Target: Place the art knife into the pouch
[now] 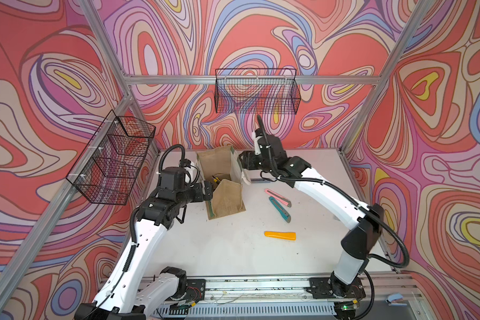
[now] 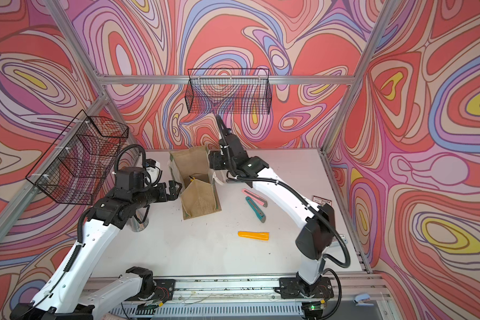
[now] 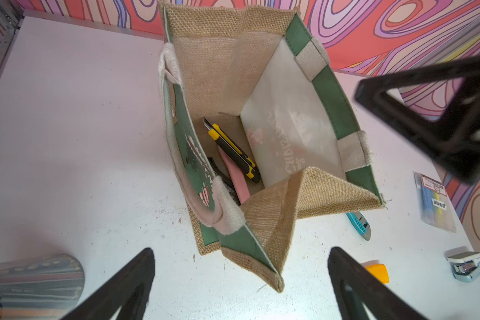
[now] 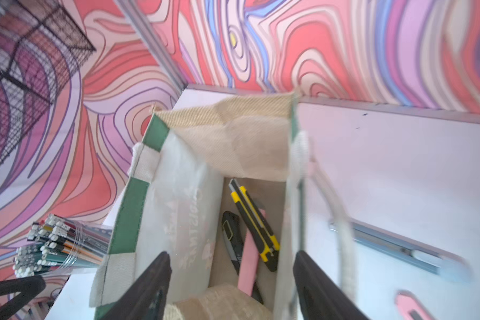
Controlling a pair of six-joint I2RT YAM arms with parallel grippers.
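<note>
The burlap pouch (image 1: 224, 202) stands open on the table. Inside it a yellow-black art knife (image 3: 232, 152) lies on a pink knife (image 4: 248, 261) and a dark knife (image 4: 234, 237). Outside, right of the pouch, are a pink knife (image 1: 277, 198), a teal knife (image 1: 280, 209) and an orange knife (image 1: 280, 235). My left gripper (image 1: 202, 191) is open at the pouch's left, empty. My right gripper (image 1: 246, 160) is open and empty over the pouch's right rim, blurred in its wrist view.
A pencil holder (image 4: 64, 245) stands at the left. Small packaged items (image 3: 437, 200) lie at the right edge. Wire baskets (image 1: 257, 93) hang at the back and left. The front of the table is clear.
</note>
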